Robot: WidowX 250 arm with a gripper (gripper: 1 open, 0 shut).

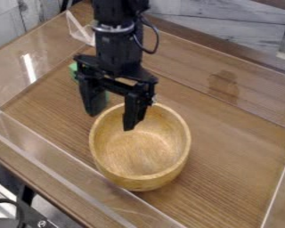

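Observation:
A black gripper (114,98) hangs open at upper middle, tilted, one finger at the left over a green object (96,100), the other over the rim of a yellow oval bowl (140,153). The green object is mostly hidden behind the gripper, so I cannot tell whether the fingers touch it.
Bare wooden table (228,107) lies to the right of the bowl. White edges and a rail border the left side. A pale board (234,22) runs along the back, and a black cable is at the lower left.

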